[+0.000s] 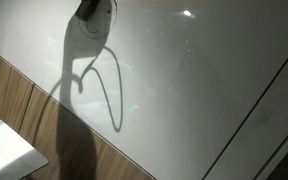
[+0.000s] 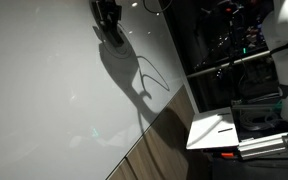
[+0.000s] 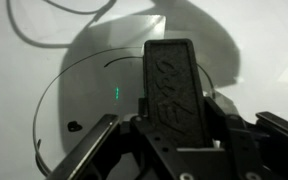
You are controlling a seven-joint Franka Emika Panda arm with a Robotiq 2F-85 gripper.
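Observation:
A black block-shaped eraser (image 3: 172,85) fills the middle of the wrist view, with my gripper shut on its near part. Behind it, on the white board (image 3: 274,70), runs a thin drawn circle (image 3: 38,105) with a black dot (image 3: 75,127) and a short dark stroke (image 3: 122,59) inside. The eraser covers part of this drawing. In exterior view 1 a dark end of the gripper or eraser (image 1: 85,9) shows at the top edge, over the drawing (image 1: 102,28). Whether the eraser touches the board cannot be told.
Shadows of the arm and a cable lie across the board. Wood panelling (image 2: 169,135) borders its lower edge, and a white table (image 2: 212,128) stands beyond. Most of the board (image 1: 184,80) is free of objects.

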